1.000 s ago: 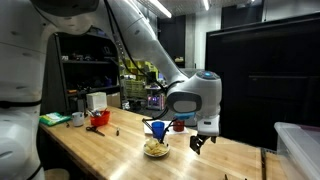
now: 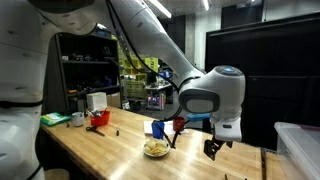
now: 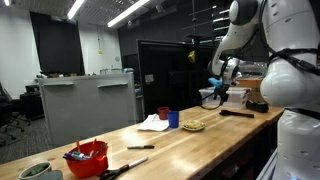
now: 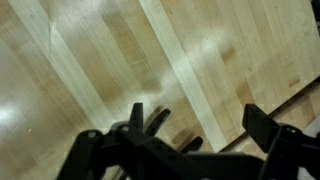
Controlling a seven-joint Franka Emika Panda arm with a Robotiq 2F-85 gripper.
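My gripper [image 2: 213, 148] hangs above the right part of the wooden table, pointing down. In the wrist view its two dark fingers stand wide apart, so the gripper is open and has nothing between them. Under it, at the lower middle of that view, lie two thin dark handles [image 4: 157, 121], partly hidden by the gripper body. To the gripper's left in exterior view 1 sits a plate of yellow food [image 2: 156, 148], with a blue cup [image 2: 158, 130] behind it.
In exterior view 2 a red basket [image 3: 86, 162] holding utensils stands at the near left, with dark-handled tools beside it. A red cup [image 3: 163, 112] and white cloth [image 3: 152, 124] are near the blue cup. Bare wood [image 4: 100, 60] fills much of the wrist view.
Across exterior view 1, the arm and gripper have moved rightward and appear larger now. The plate and basket have stayed in place.
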